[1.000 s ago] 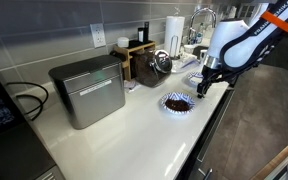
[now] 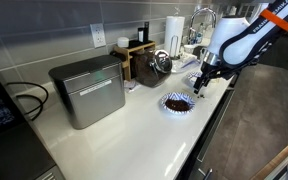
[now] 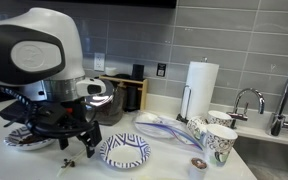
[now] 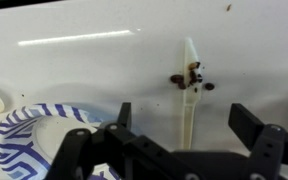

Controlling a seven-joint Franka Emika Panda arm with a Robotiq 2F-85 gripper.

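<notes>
In the wrist view my gripper is open, its two dark fingers wide apart. Below and between them, a narrow pale utensil lies on the white counter. Several small brown bits are on and around it. From the second exterior view, the gripper points down over the counter, with dark bits beneath it. A blue-patterned white plate is beside the gripper, and its rim shows at the wrist view's lower left.
A patterned plate with dark contents sits on the counter. Patterned cups, a small container, a paper towel roll and a faucet stand to the right. A metal bread box is against the wall; the near counter is clear.
The arm has shifted slightly up and left in the first exterior view. The plates appear unmoved.
</notes>
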